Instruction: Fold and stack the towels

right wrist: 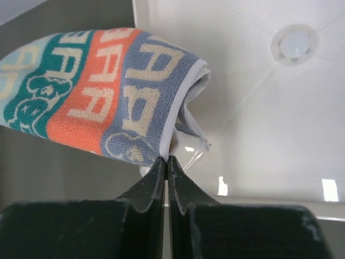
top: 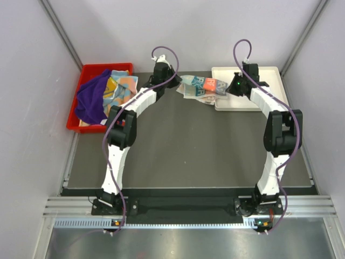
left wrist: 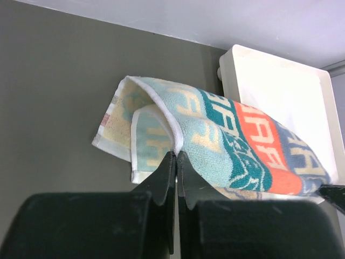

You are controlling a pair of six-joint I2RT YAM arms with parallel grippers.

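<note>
A towel patterned in pale blue, teal, orange and grey-blue, with white letters, spans between my grippers, over the table and the white tray's left edge. My left gripper is shut on its left end; in the left wrist view the fingertips meet at the white hem. My right gripper is shut on its right end, at the grey-blue hemmed corner in the right wrist view. Loose layers of the towel hang beneath, partly hidden.
A red bin at the back left holds purple, yellow and multicoloured towels. The white tray at the back right is otherwise empty. The front and middle of the grey table are clear.
</note>
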